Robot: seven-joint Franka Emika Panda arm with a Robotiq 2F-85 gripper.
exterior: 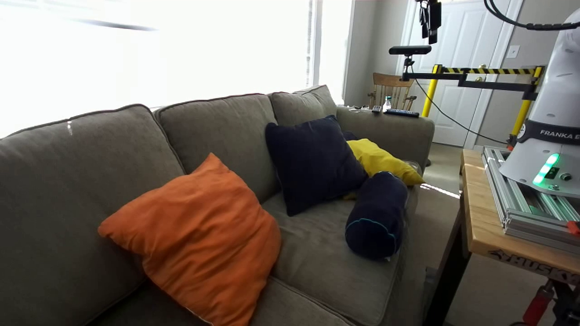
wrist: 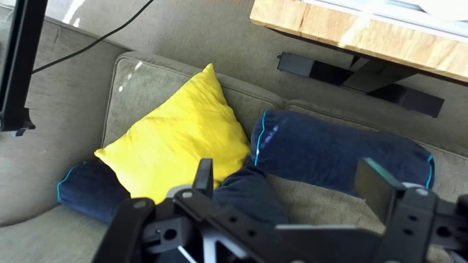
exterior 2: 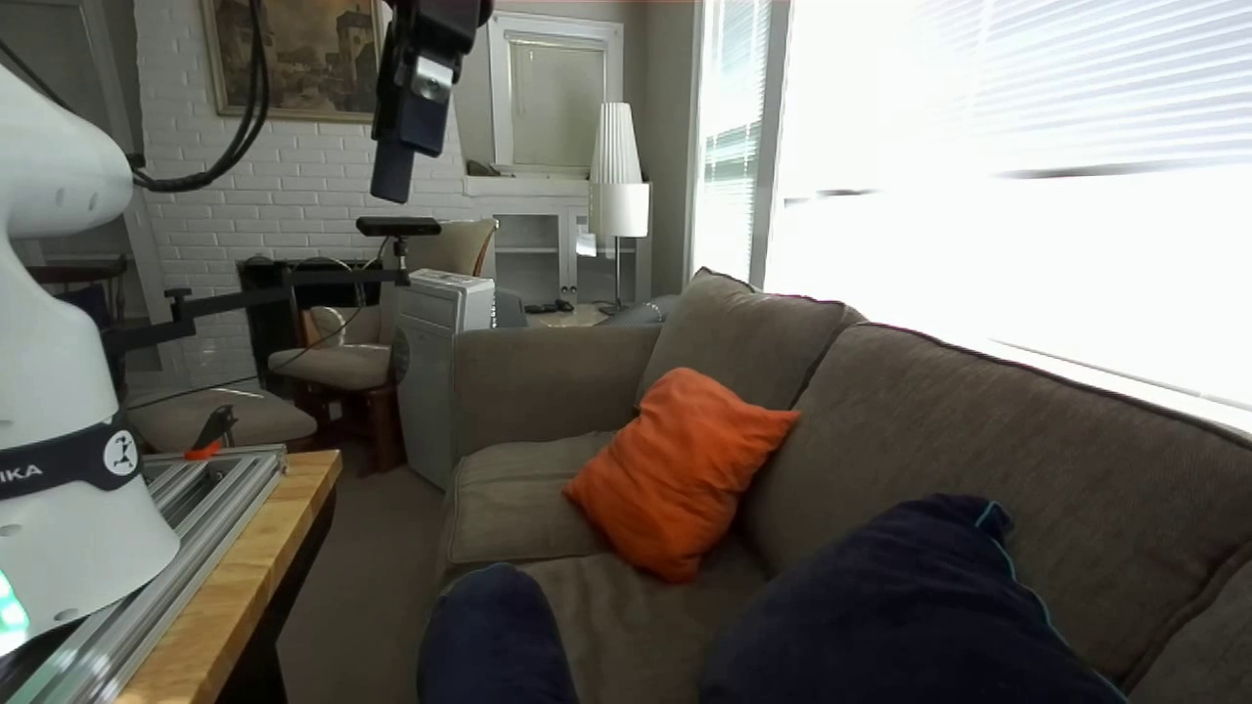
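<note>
High above the couch hangs my gripper, its two fingers wide apart and nothing between them. Below it in the wrist view, a yellow pillow (wrist: 175,136) lies tilted on the seat near the couch arm. A navy bolster (wrist: 324,149) with turquoise piping rests along the seat's front edge, touching the yellow pillow's corner. Against the backrest leans a square navy pillow (exterior: 315,163), partly hidden by my gripper in the wrist view. An orange pillow (exterior: 201,239) sits tilted at the other end of the couch. Another navy cushion (wrist: 90,188) shows partly behind the yellow one.
The grey couch (exterior 2: 552,375) faces the wooden workbench (exterior: 478,217) that carries my arm's base; a strip of floor (exterior 2: 370,563) separates them. A camera (exterior: 410,50) on a black boom stands beyond the couch arm. Remotes (exterior: 401,113) and a bottle (exterior: 387,104) rest on that arm.
</note>
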